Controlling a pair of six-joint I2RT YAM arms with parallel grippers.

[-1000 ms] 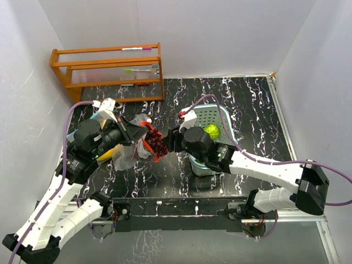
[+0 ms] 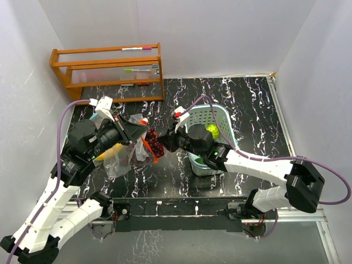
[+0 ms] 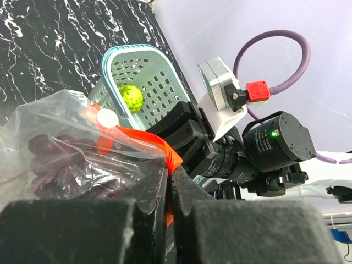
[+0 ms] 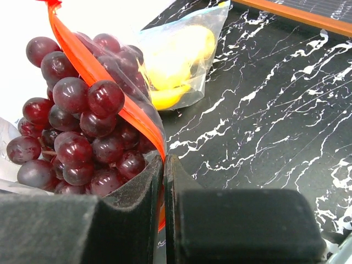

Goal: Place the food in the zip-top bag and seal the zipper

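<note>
A clear zip bag with an orange zipper [image 4: 91,66] holds red grapes [image 4: 88,137] and hangs between both grippers at the table's centre-left. My left gripper is shut on the orange zipper band, as the left wrist view shows. My right gripper is shut on the lower part of that band, close beside the grapes. A second clear bag with yellow food [image 4: 170,60] lies on the marble table behind, partly hidden by the left arm in the top view.
A mint basket [image 2: 223,118] with a green ball [image 2: 213,130] stands right of centre under the right arm. A wooden rack [image 2: 107,63] stands at the back left. The table's back right is clear.
My right gripper and wrist have shifted slightly left, closer to the bag's orange band. The left arm has risen or shifted only slightly.
</note>
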